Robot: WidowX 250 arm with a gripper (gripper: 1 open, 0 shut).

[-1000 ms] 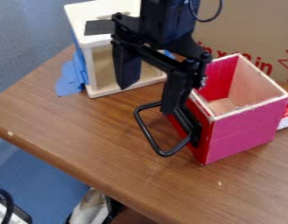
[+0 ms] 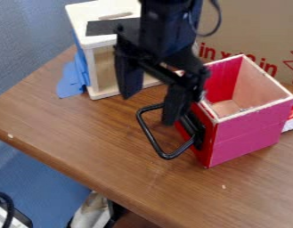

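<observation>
My black gripper (image 2: 160,89) hangs in the upper middle of the view, in front of a white wooden box and just left of an open pink box (image 2: 244,131). One dark finger reaches down close to a black tubular handle (image 2: 155,134) at the pink box's red left side. Whether the gripper is open or shut, and whether it touches the handle, I cannot tell.
The white box (image 2: 99,71) with a blue cloth (image 2: 72,80) beside it stands at the back left. A cardboard sheet (image 2: 265,40) is behind. The wooden table (image 2: 89,142) is clear at front left, ending at a diagonal edge.
The gripper has shifted and turned slightly, with its lower finger a little lower and further left than a second ago. The boxes look unmoved.
</observation>
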